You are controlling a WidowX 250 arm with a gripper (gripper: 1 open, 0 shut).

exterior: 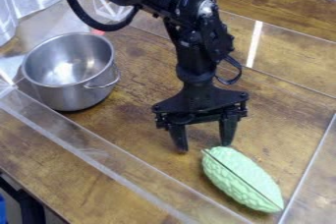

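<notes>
The black gripper (pixel 202 137) hangs over the wooden table, fingers pointing down and spread apart, with nothing visible between them. Just in front of it, toward the lower right, lies a pale green, textured oblong object (pixel 243 179) with a dark line along its length. It rests on the table below and beside the fingertips.
A steel pot (pixel 73 71) with side handles stands at the left. Clear strips or panels (pixel 92 164) edge the wooden work area (pixel 132 130). A pale curtain (pixel 27 2) hangs at the upper left.
</notes>
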